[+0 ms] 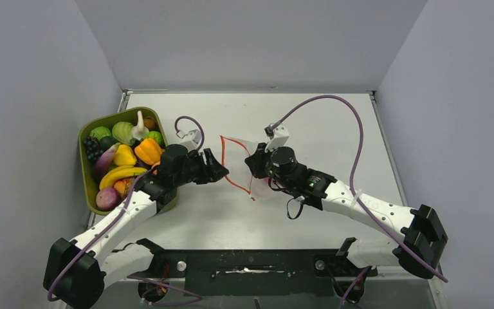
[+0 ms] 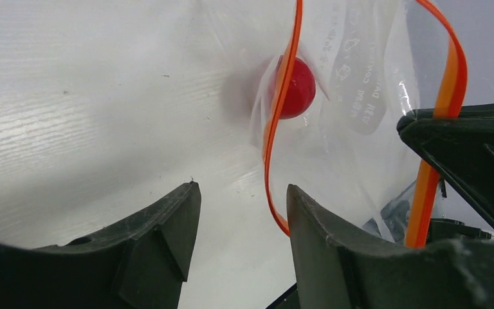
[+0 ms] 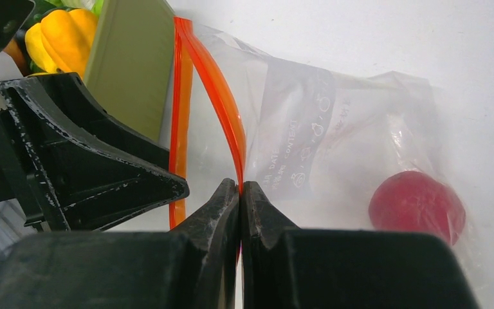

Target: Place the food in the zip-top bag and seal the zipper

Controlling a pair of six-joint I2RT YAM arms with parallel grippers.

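Note:
A clear zip top bag with an orange zipper edge has its mouth spread toward the left. Inside it lies a red fruit, which the left wrist view also shows as a red ball behind the plastic. My right gripper is shut on one side of the orange edge. At the opposite side of the mouth is my left gripper, its fingers apart and empty. The orange strip runs down to its right-hand finger, whether touching I cannot tell.
A green bin full of produce stands at the left, partly beneath my left arm. White table surface is bare in front of the bag and behind it. The right arm crosses the table's right side.

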